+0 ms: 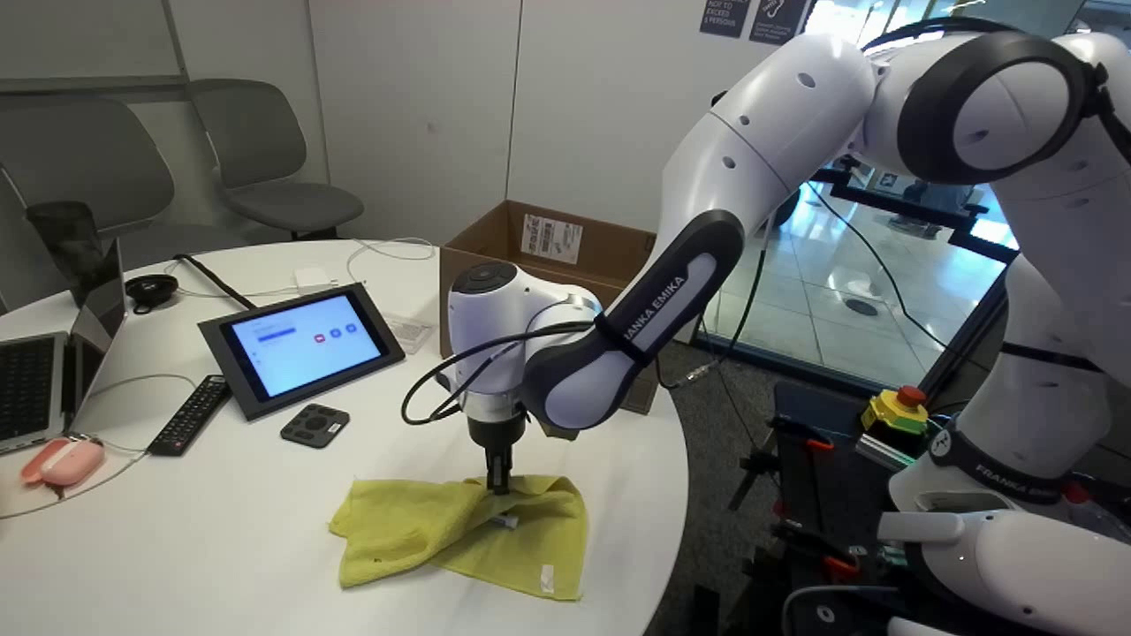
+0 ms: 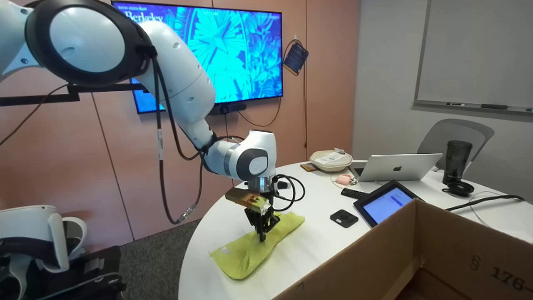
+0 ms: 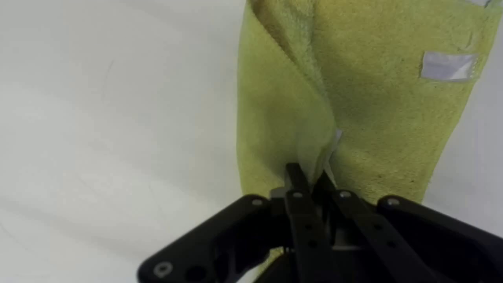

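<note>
A yellow-green towel (image 1: 408, 525) lies on the white round table, partly folded over itself, with small white tags on it. My gripper (image 1: 497, 489) points down at the towel's far edge, near its middle. In the wrist view, the fingertips of my gripper are close together, and a fold of the towel (image 3: 283, 118) runs up between them. From the other side, the gripper (image 2: 262, 237) reaches down onto the towel (image 2: 245, 255). How much cloth is pinched is hidden by the fingers.
An open cardboard box (image 1: 480, 238) stands behind the arm on the table. A tablet (image 1: 307, 339), a small black puck-like device (image 1: 315, 425), a remote (image 1: 191, 413) and a laptop (image 1: 32, 387) lie to the left. Bare table surrounds the towel's front and left.
</note>
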